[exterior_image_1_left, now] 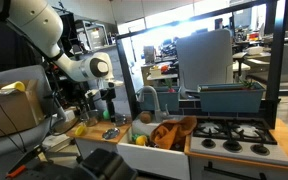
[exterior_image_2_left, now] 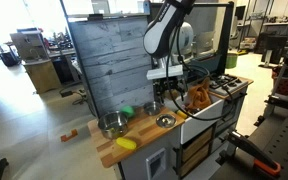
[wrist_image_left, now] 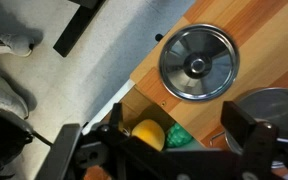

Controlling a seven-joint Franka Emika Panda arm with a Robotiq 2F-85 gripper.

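Observation:
Below my camera in the wrist view lies a round, shiny metal lid or shallow dish (wrist_image_left: 198,62) on the wooden counter. My gripper is at the bottom of that view, its dark fingers wide apart with no object visible held between them. Beyond the counter edge, lower down, a yellow round item (wrist_image_left: 149,133) and a green item (wrist_image_left: 179,137) show between the fingers. At right, a metal pot (wrist_image_left: 274,105) is partly covered by the gripper. The white arm (exterior_image_2_left: 168,38) reaches down over the counter in exterior view 2.
A metal pot (exterior_image_2_left: 113,123) and a yellow item (exterior_image_2_left: 127,142) occupy the counter's near end. Orange cloth (exterior_image_1_left: 172,134) fills the white sink (exterior_image_1_left: 155,157); the black stove (exterior_image_1_left: 241,137) stands beyond. Part of the counter between the pots is bare.

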